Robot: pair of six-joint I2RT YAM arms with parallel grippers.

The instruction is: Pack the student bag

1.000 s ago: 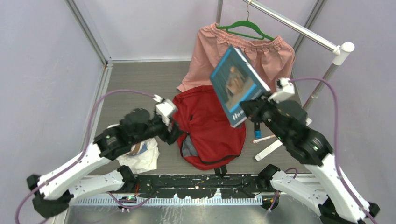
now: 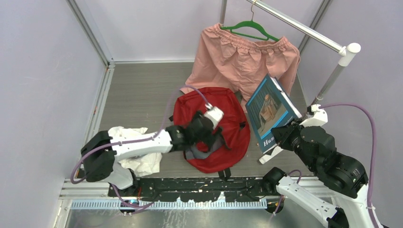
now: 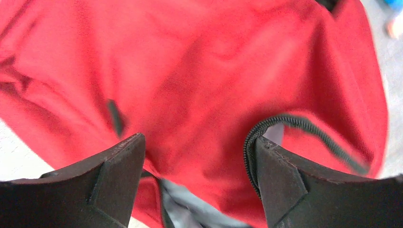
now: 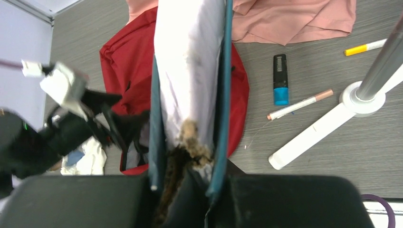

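Note:
A red backpack (image 2: 228,114) lies on the floor with a grey inner part showing. My left gripper (image 2: 209,135) is over it; in the left wrist view its fingers are apart at the bag's black-edged zipper opening (image 3: 304,123), red fabric beneath, blurred. My right gripper (image 2: 285,130) holds a blue-covered book (image 2: 266,109) upright and tilted, to the right of the backpack; in the right wrist view the book's edge (image 4: 190,71) rises from between the fingers.
Pink shorts (image 2: 237,61) hang from a rail with white feet (image 4: 313,133) at right. Markers (image 4: 304,102) and a blue-capped highlighter (image 4: 280,80) lie on the floor. White cloths (image 2: 145,164) lie at left.
My left arm has moved further over the bag. The book moved right, away from above the backpack.

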